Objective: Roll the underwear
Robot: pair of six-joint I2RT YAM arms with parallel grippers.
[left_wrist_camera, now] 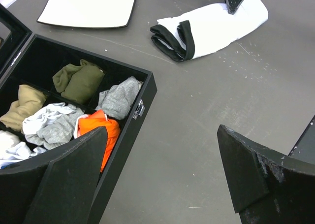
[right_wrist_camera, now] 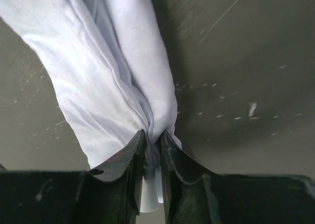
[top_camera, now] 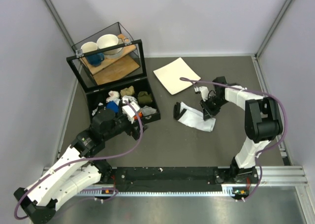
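The white underwear (top_camera: 194,118) with a black band lies folded on the grey table; in the left wrist view the band (left_wrist_camera: 166,40) is at its left end. My right gripper is shut on the white cloth at the underwear's right end, the fabric bunched lengthwise between its fingers. My left gripper hangs open over the front right edge of the black box (top_camera: 154,116), with nothing between its fingers.
The box holds rolled cloths in olive, tan, orange, grey and white, with its lid raised behind. A cream board (top_camera: 176,75) lies at the back. The table front and centre is clear.
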